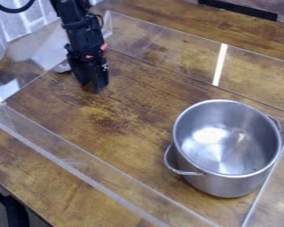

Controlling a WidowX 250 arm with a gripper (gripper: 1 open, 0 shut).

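Note:
The black gripper (92, 82) is at the upper left, low over the wooden surface. Behind it, partly hidden, are a small silver object (61, 66) and a bit of something red. The fingers are dark and small in this view, so whether they are open, shut or holding anything cannot be told.
A large steel pot (224, 142) with side handles stands at the right front. Clear plastic strips run along the edges of the wooden table (132, 133), whose middle is bare. A white tape strip (220, 64) lies at the upper right.

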